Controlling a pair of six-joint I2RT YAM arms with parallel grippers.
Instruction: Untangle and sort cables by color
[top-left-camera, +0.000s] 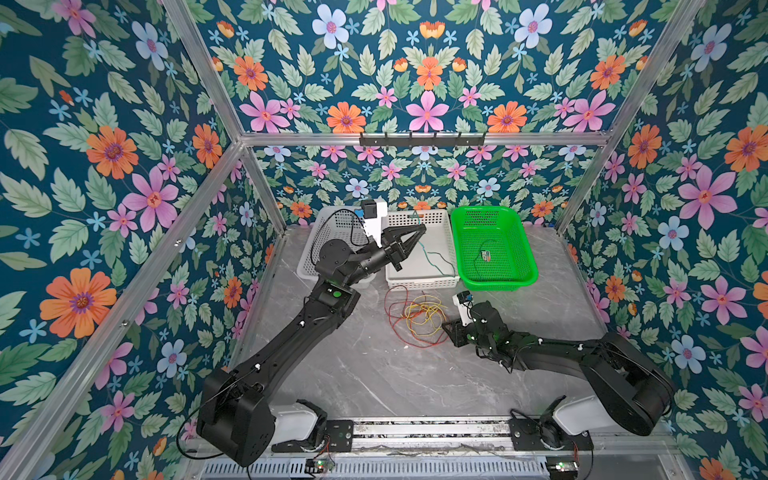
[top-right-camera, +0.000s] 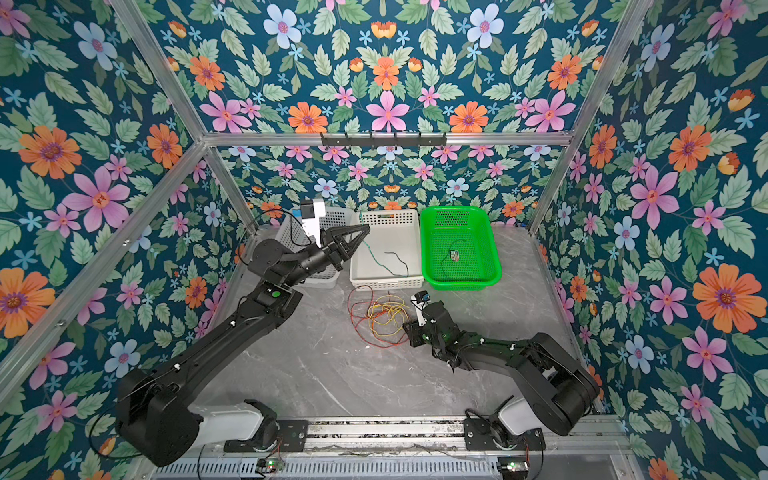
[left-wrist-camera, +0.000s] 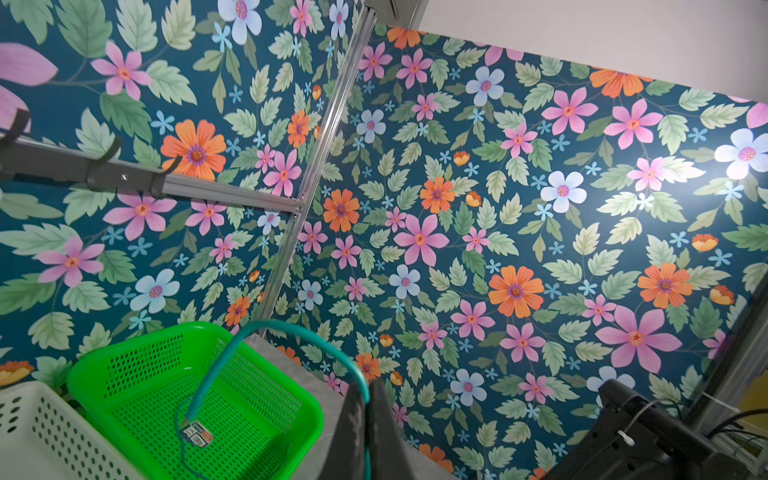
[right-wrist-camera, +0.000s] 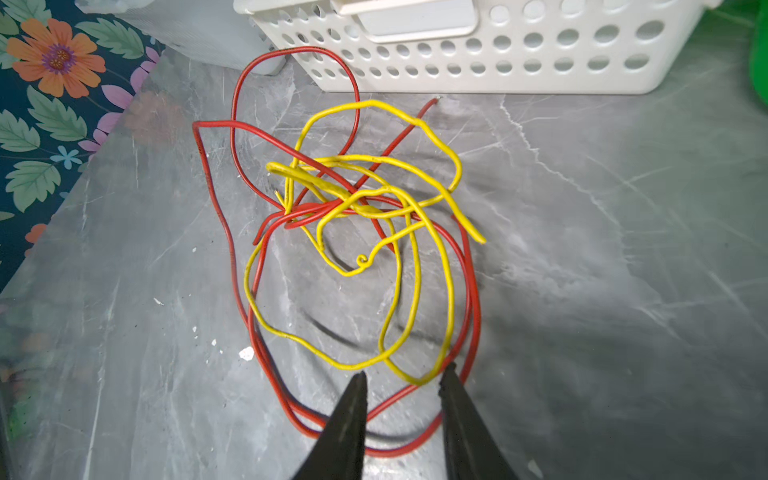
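Red cable and yellow cable lie tangled in loops on the table before the white basket. My left gripper is raised above that basket, shut on a teal cable, which hangs down into the basket in the top views. My right gripper is low at the right edge of the tangle, its fingertips apart; whether it grips any cable is unclear.
A grey basket stands at the left, partly behind my left arm. The green basket on the right holds a dark cable and a small label. Bare table surrounds the tangle.
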